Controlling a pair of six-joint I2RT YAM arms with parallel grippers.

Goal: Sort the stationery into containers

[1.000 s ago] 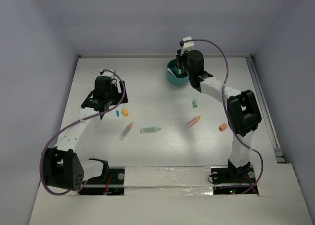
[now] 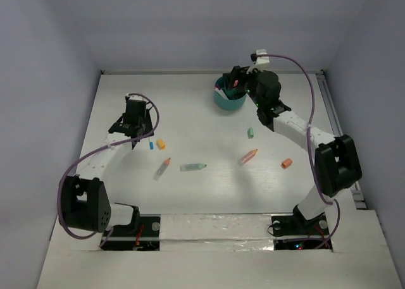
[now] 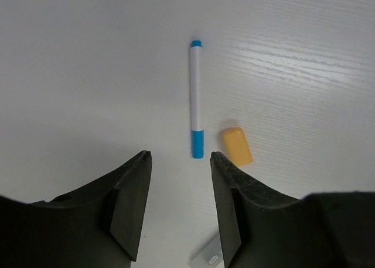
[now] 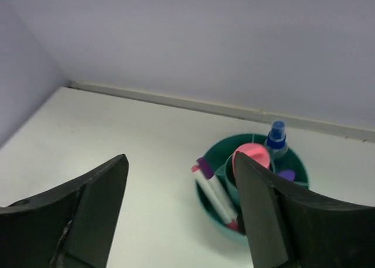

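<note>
A teal round container (image 2: 229, 102) at the back holds pens, a pink item (image 4: 252, 153) and a blue-capped bottle (image 4: 276, 139). My right gripper is just in front of and above it, fingers apart, holding nothing visible. My left gripper is open over the left side, above a white-and-blue marker (image 3: 196, 92) and a yellow block (image 3: 237, 146). Loose on the table lie grey (image 2: 161, 169), pale green (image 2: 192, 166) and pink (image 2: 249, 156) pen-like items, a green piece (image 2: 250, 133) and an orange piece (image 2: 286, 163).
Walls stand at the back and both sides. The table's centre (image 2: 196, 137) is clear, as is the area left of the container.
The right arm has moved right, its elbow swinging toward the front right. My left gripper has shifted slightly left. The loose items look unmoved.
</note>
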